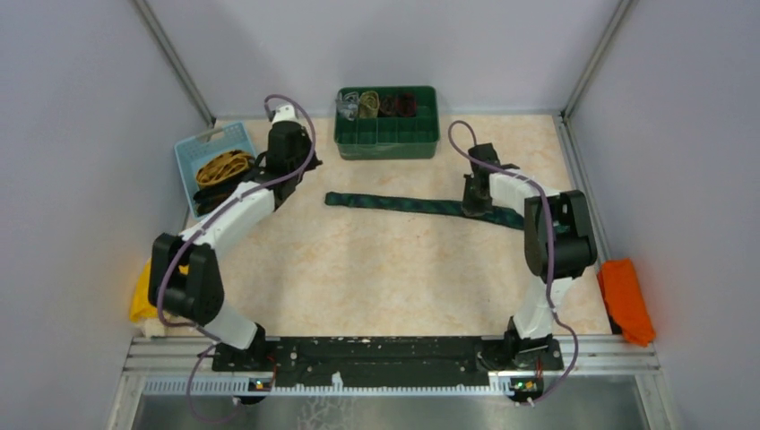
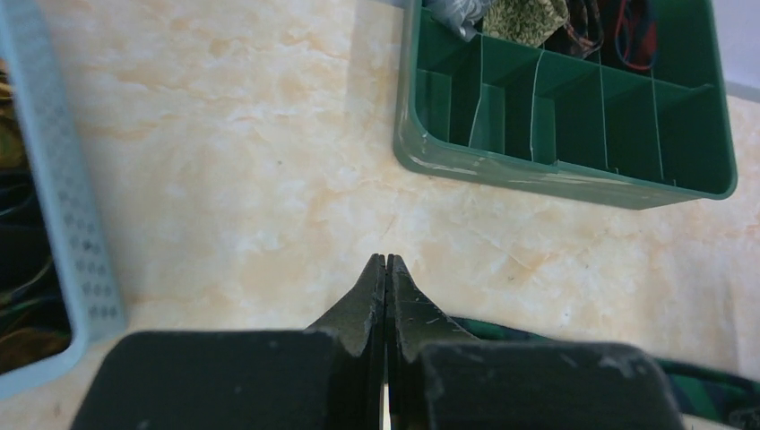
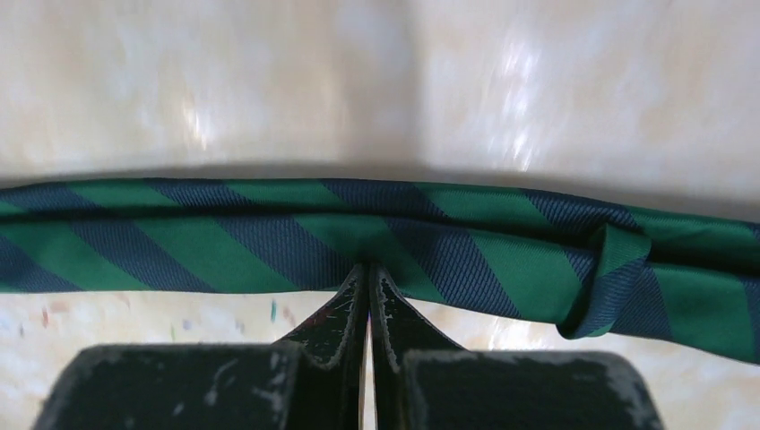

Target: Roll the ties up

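A green and navy striped tie [image 1: 385, 202] [image 3: 161, 251] stretches nearly straight across the middle of the table, its left end short of the green organizer. In the right wrist view a small folded strap [image 3: 605, 282] crosses it. My right gripper [image 1: 468, 210] is shut, its tips down on or just at the tie, nothing visible between them. My left gripper [image 1: 317, 163] is shut and empty, raised above the table between the blue basket and the organizer, up and left of the tie's left end.
A green organizer [image 1: 385, 148] [image 2: 565, 179] with several rolled items stands at the back. A blue basket [image 1: 193, 143] [image 2: 81, 269] of dark and yellow things is at the left. Yellow and orange cloths [image 1: 626, 300] lie at the sides. The front of the table is clear.
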